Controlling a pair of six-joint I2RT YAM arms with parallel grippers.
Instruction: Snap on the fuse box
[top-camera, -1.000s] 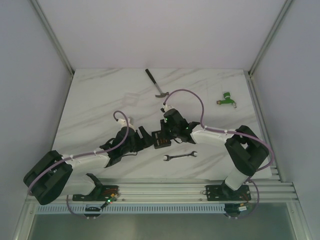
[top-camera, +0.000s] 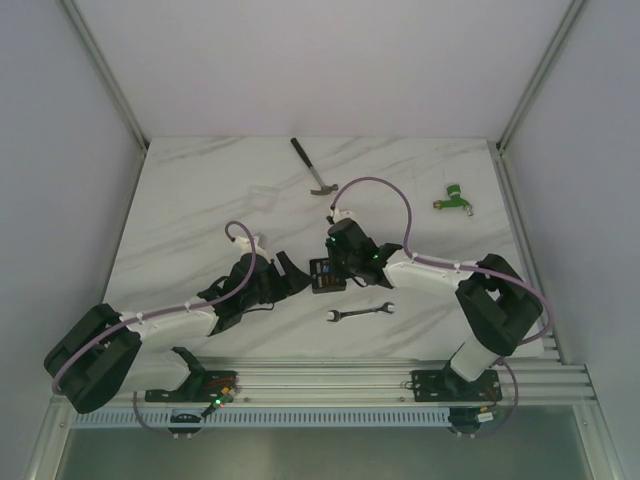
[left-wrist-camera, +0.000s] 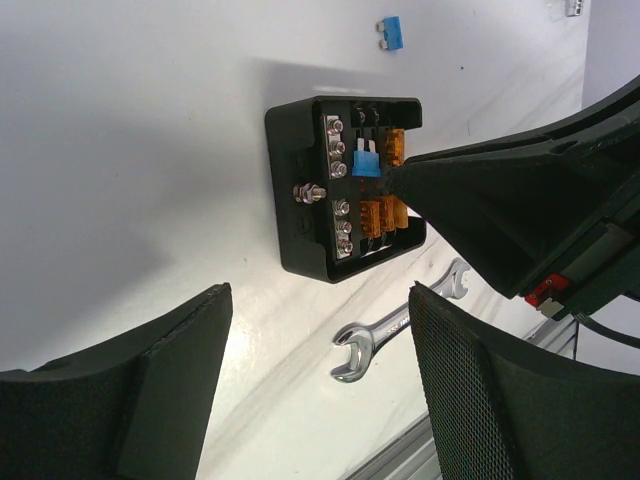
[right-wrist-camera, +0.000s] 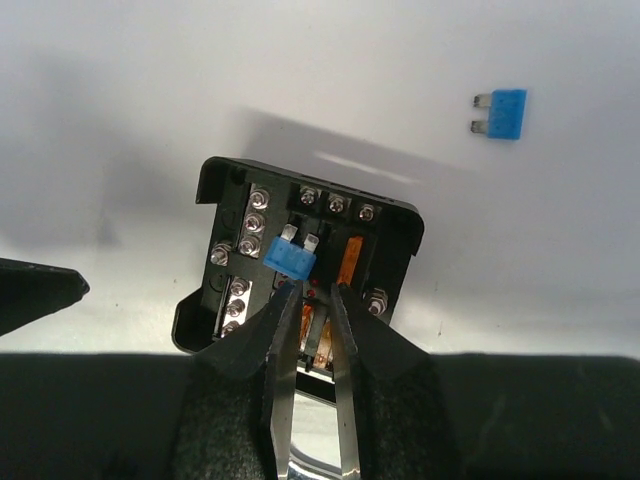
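Observation:
The black fuse box lies on the white table between my grippers (top-camera: 319, 275), with orange fuses and a blue fuse among its terminals, also seen in the right wrist view (right-wrist-camera: 289, 258). My left gripper is open just beside the box, nothing between its fingers. My right gripper is over the box's lower middle with its fingertips a little apart, by the orange fuses; whether anything is held there I cannot tell.
A loose blue fuse (right-wrist-camera: 505, 114) lies beyond the box. A wrench (top-camera: 360, 312) lies in front, a hammer (top-camera: 312, 165) and clear piece (top-camera: 263, 197) behind, a green tap (top-camera: 452, 200) at right. The table's left side is clear.
The fuse box and my right gripper have shifted slightly to the right. My left gripper has barely moved.

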